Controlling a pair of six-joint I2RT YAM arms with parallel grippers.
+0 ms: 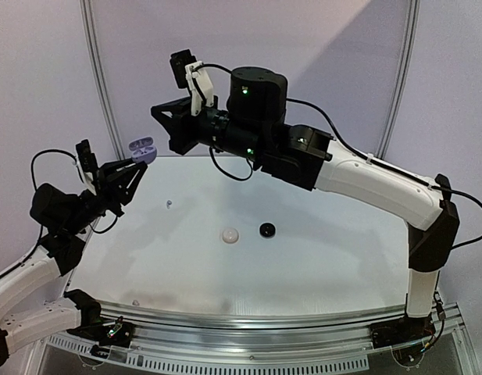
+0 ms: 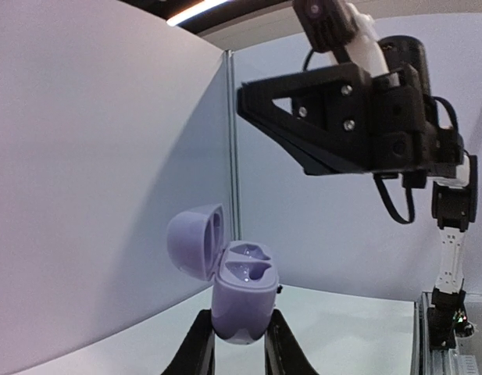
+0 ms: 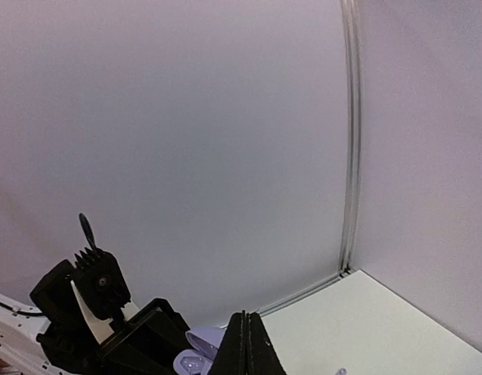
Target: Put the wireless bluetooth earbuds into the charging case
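The lilac charging case (image 2: 243,301) is held upright, lid raised, with my left gripper shut on its base. Both slots look empty from this side. My right gripper is shut, its fingers together and nothing between them. In the top view it hangs high at the back, to the right of the case. A small pale earbud (image 1: 169,204) lies on the table's left part; the right wrist view shows a small earbud (image 3: 341,371) at the bottom edge. What looks like another small earbud (image 1: 136,303) lies near the front left edge.
A pinkish-white round object (image 1: 230,235) and a black round object (image 1: 267,230) sit mid-table. Most of the white table (image 1: 326,266) is clear. Walls enclose the back and sides, and a metal rail (image 1: 256,328) runs along the front.
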